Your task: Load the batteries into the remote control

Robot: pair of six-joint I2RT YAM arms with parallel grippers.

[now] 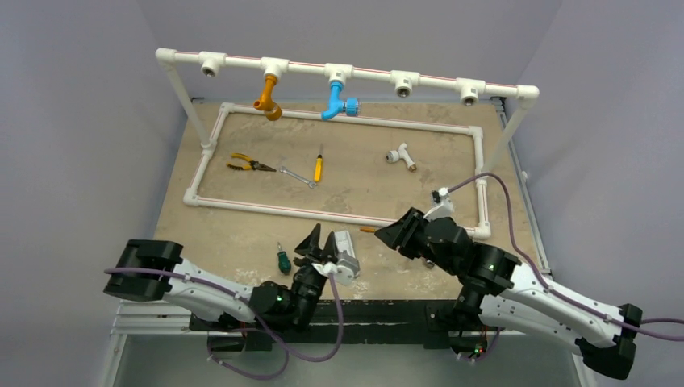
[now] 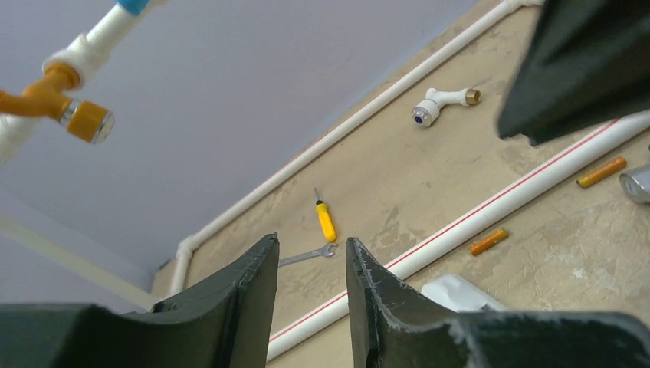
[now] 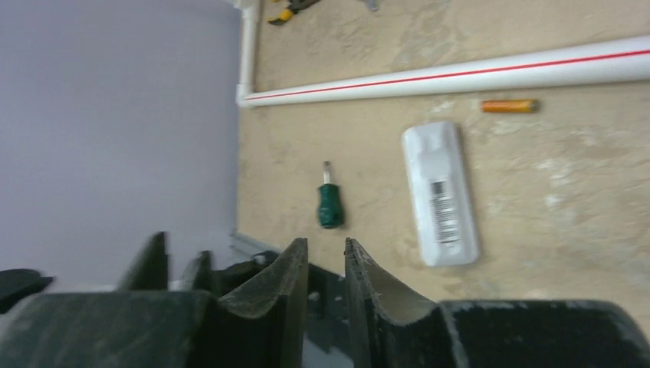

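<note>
The white remote control [image 3: 441, 195] lies lengthwise on the worktop, beside my left gripper in the top view and right of my right gripper's fingertips in its wrist view. An orange battery lies right of the remote's far end; another [image 2: 601, 172] shows further right in the left wrist view. My left gripper has a small gap between its fingertips, nothing visible in it. My right gripper likewise stands part open over the worktop, with nothing visible between its fingertips.
A white pipe frame [image 1: 282, 211] encloses pliers [image 1: 252, 165], a wrench [image 1: 297, 176], a yellow screwdriver [image 1: 319, 168] and a white fitting [image 1: 402, 158]. A green screwdriver [image 1: 284, 261] lies left of the remote. A metal cylinder [image 2: 638, 184] sits at the right.
</note>
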